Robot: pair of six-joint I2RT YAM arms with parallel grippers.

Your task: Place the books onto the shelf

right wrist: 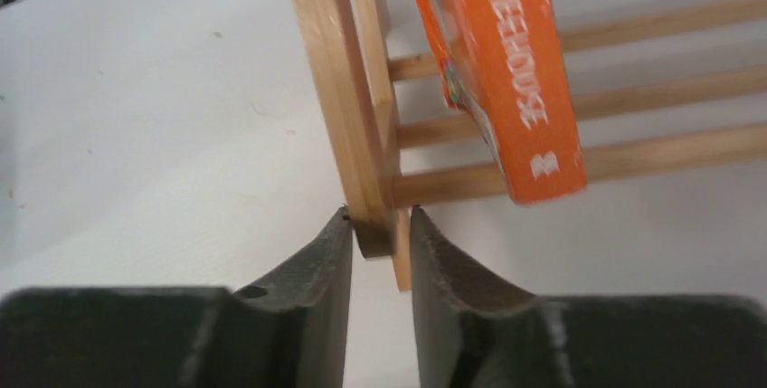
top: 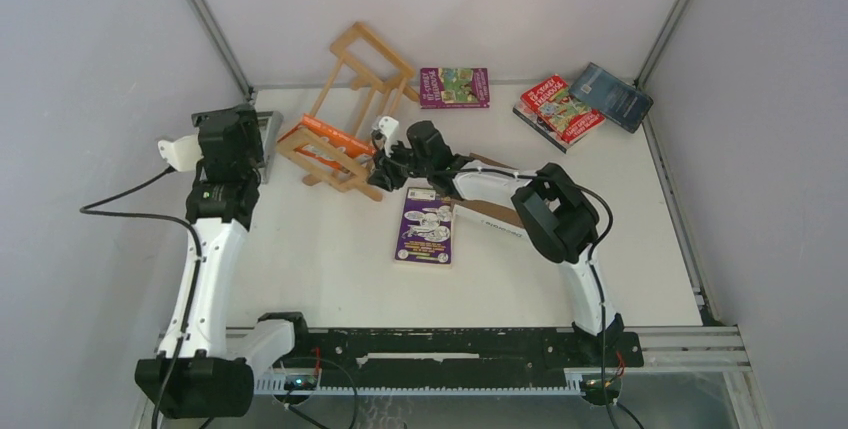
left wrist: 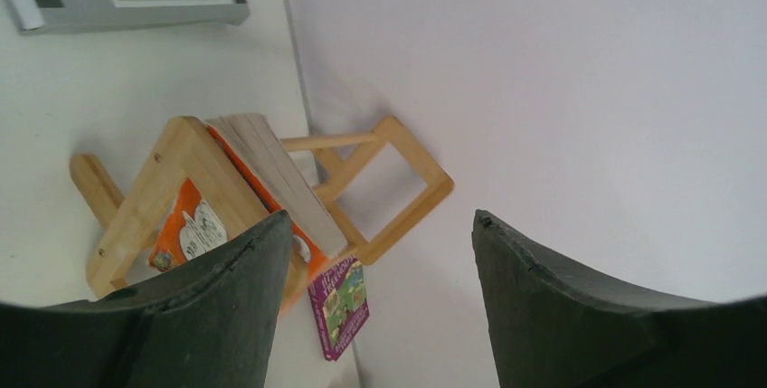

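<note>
A wooden rack [top: 370, 44] leans at the back left, with an orange book [top: 330, 139] in it; in the right wrist view the book [right wrist: 520, 89] shows "TREEHOUSE". My right gripper is at the end of a wooden bar of the rack, its fingers partly open around it; whether they grip cannot be told. My left gripper hangs open left of the rack, nothing between its fingers. A purple book [top: 454, 87] lies at the back, another purple book [top: 424, 229] at front centre, and red books [top: 560, 109] with a dark book [top: 610, 96] at back right.
A grey book [left wrist: 127, 17] sits at the left edge, partly under my left arm in the top view. A brown book with a white spine lies under the right arm. The table's front and far right are otherwise clear.
</note>
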